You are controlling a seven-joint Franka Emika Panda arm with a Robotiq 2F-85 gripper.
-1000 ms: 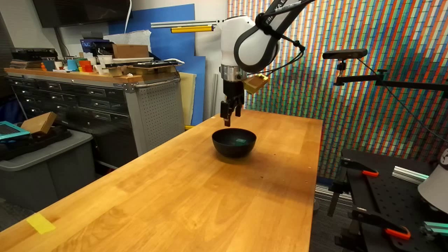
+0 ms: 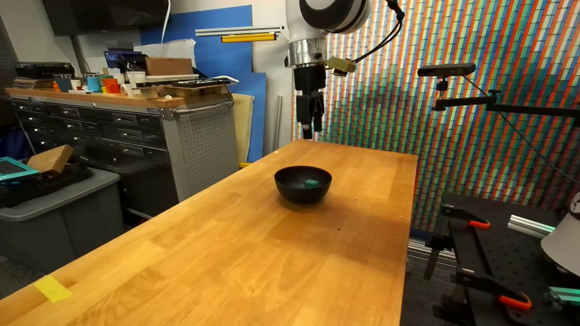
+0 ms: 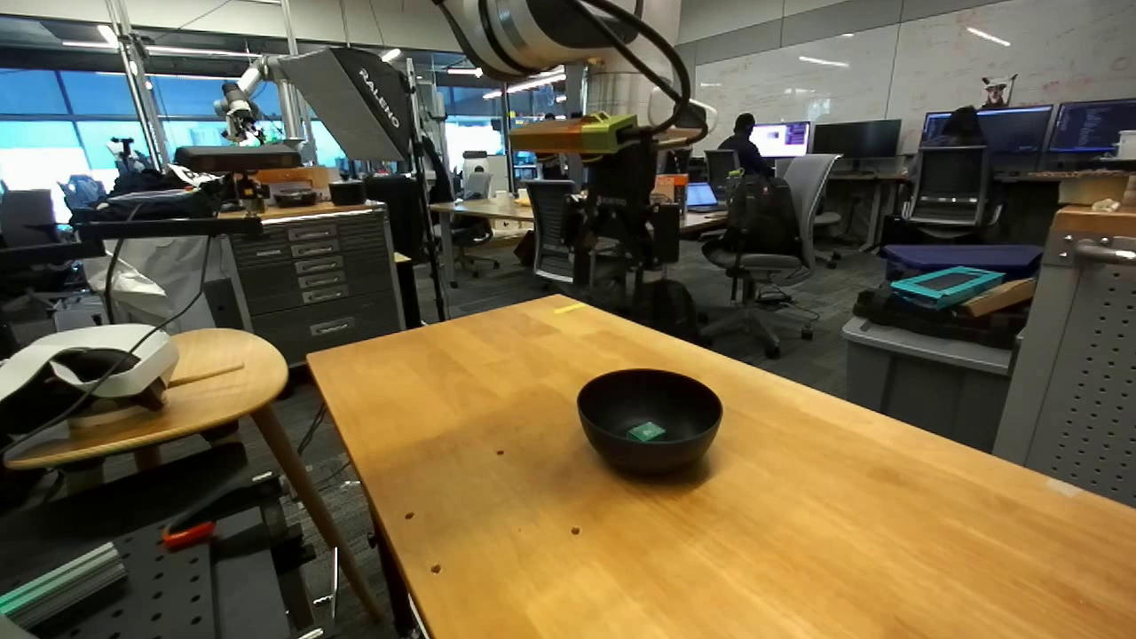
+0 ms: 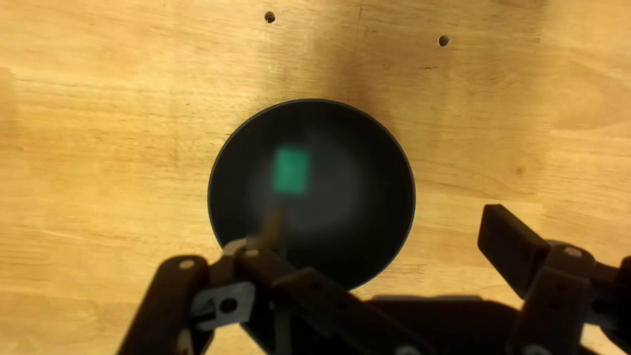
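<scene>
A black bowl stands upright on the wooden table. Inside it lies a small green block, off-centre and blurred in the wrist view, where the same block shows nearer the bowl's upper left. Well above the bowl hangs my gripper, pointing down and touching neither bowl nor table. Its fingers are wide apart in the wrist view, with nothing held between the fingers. The left finger hides part of the bowl's lower rim there.
The table around the bowl is clear apart from small holes and a strip of yellow tape near one edge. A black cart with clamps stands beside the table, below a camera on a bracket.
My gripper has risen away from the bowl and shifted slightly right in exterior view 1. The bowl stays in place; the green block inside looks brighter and stands out more.
</scene>
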